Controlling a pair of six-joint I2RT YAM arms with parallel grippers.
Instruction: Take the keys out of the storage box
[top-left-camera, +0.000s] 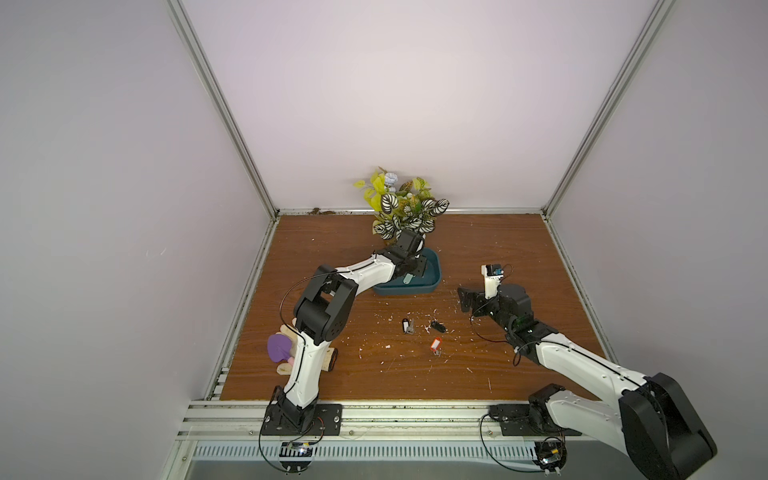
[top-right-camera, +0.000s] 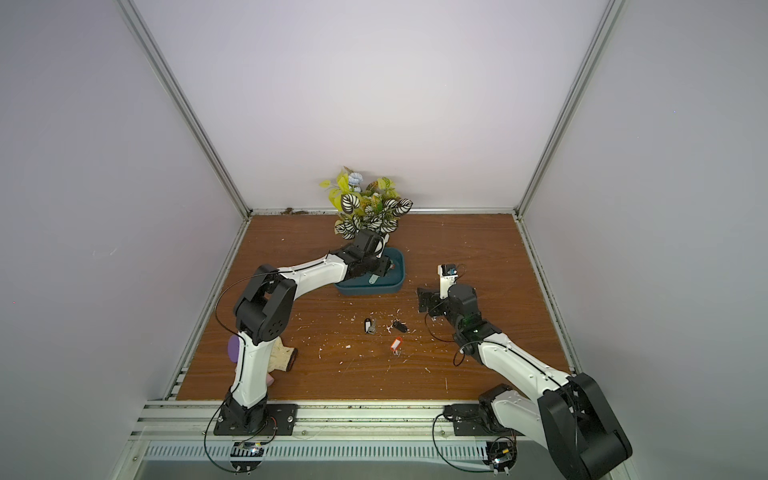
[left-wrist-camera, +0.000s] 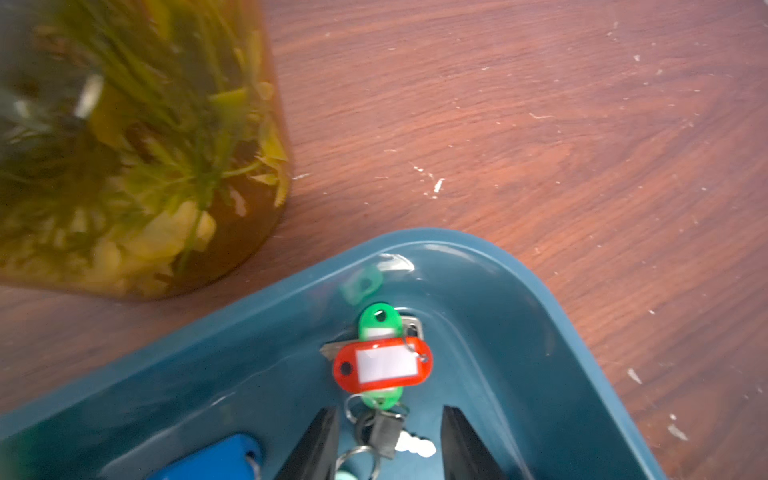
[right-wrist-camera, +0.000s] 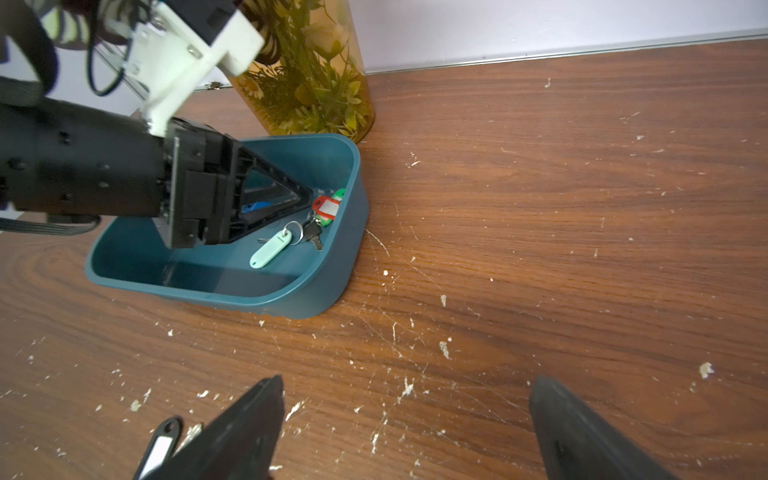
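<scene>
The teal storage box (right-wrist-camera: 336, 264) stands in front of the plant. Inside, in the left wrist view, a red key tag (left-wrist-camera: 384, 364) lies across a green key tag (left-wrist-camera: 380, 320) near a corner, with a blue tag (left-wrist-camera: 209, 460) farther left. A mint-green tag (right-wrist-camera: 270, 249) with a ring and dark key lies on the box floor in the right wrist view. My left gripper is open over the box, its fingertips apart above the keys, holding nothing. Over the table right of the box, my right gripper is open and empty.
On the table in front of the box lie a black-and-white tag (top-left-camera: 406, 325), a black key (top-left-camera: 437, 326) and a red tag (top-left-camera: 436, 345). A plant vase (right-wrist-camera: 316, 72) stands close behind the box. Table space at the back right is clear.
</scene>
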